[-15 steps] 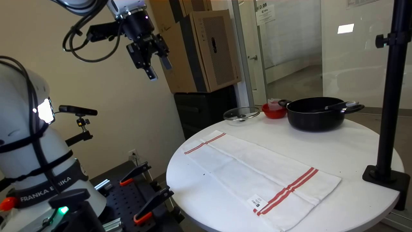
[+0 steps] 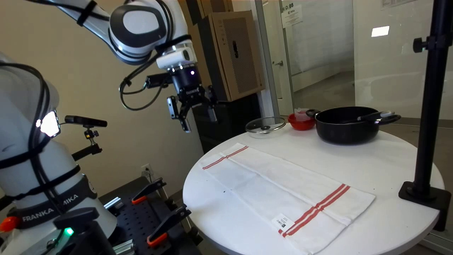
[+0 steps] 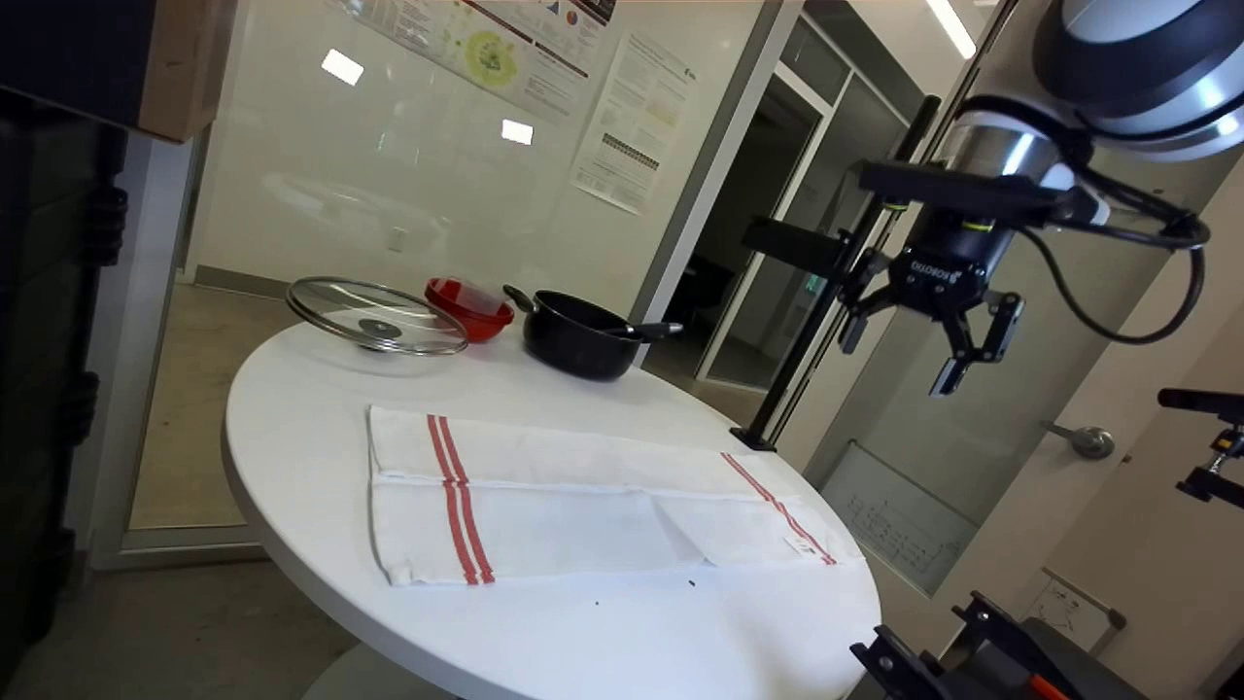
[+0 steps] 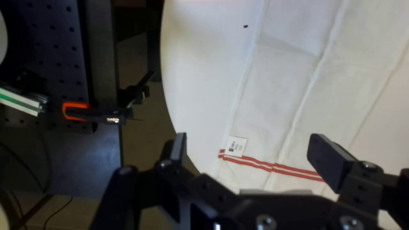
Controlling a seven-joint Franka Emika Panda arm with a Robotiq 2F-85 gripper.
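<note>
A white towel (image 2: 271, 187) with red stripes near both ends lies folded lengthwise on the round white table (image 2: 390, 161). Its small white tag (image 4: 235, 146) shows beside one striped end. High above the table's edge, clear of the cloth, hangs my gripper (image 2: 199, 123), its fingers spread wide and empty. In the wrist view the towel (image 4: 283, 99) appears below and beyond the two separated fingers. From the other side, exterior view 2 shows the gripper (image 3: 895, 364) up at the right, well apart from the towel (image 3: 583, 502).
A black pot (image 2: 346, 125) with a utensil across it, a red bowl (image 2: 301, 123) and a glass lid (image 2: 265, 126) stand along the table's far side. A black pole (image 2: 426, 102) is clamped at the edge. Bare tabletop lies between towel and pot.
My arm has come down and moved to the right toward the table, with the gripper still open. Towel, pot, bowl and lid have stayed where they were.
</note>
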